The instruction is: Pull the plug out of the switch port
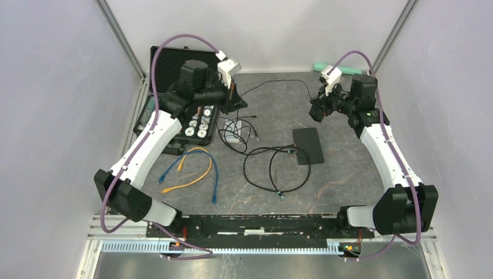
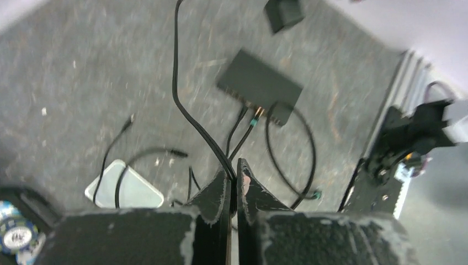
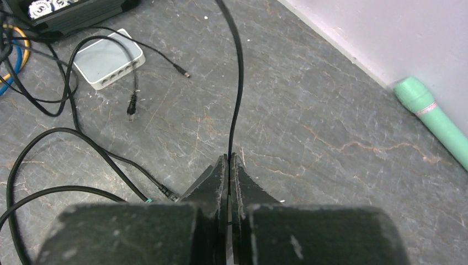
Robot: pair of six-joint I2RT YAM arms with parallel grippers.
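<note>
My left gripper (image 1: 232,99) is raised over the centre-left, shut on a black cable (image 2: 193,121). The cable runs across to my right gripper (image 1: 318,103), also shut on it, as the right wrist view (image 3: 229,165) shows. Below, the black switch (image 2: 259,88) lies flat on the floor, with cable plugs (image 2: 256,116) at its port edge. A small white box (image 3: 107,58) lies to the left under loose cables, with loose connectors (image 3: 132,105) beside it.
An open case of poker chips stands at the left. Blue (image 1: 215,180) and yellow (image 1: 186,183) cables lie at the front left, a green cylinder (image 3: 441,124) by the back wall. The floor between is partly covered by looped black cables, the white box and the switch.
</note>
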